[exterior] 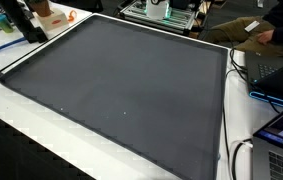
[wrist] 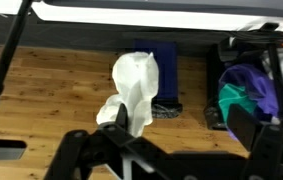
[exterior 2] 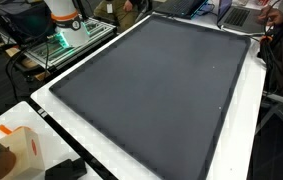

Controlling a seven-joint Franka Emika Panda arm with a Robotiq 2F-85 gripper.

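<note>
In the wrist view my gripper stands open, its dark fingers reaching up from the bottom edge. Behind the left finger shows a crumpled white thing [wrist: 136, 80]; how high it lies above the wooden floor cannot be told. A dark blue item [wrist: 163, 62] is beyond it. At the right of that view sits a black container [wrist: 217, 90] holding purple and teal cloth [wrist: 236, 100]. Neither exterior view shows the gripper; only the white lower arm [exterior 2: 63, 20] appears, off the table's edge.
The dark grey tabletop [exterior: 131, 85] with its white border is bare. Laptops [exterior: 276, 160] stand beside it on the right in exterior view 1. Along the opposite side are a black item [exterior: 29, 28] and assorted objects. Cables run beside the laptops.
</note>
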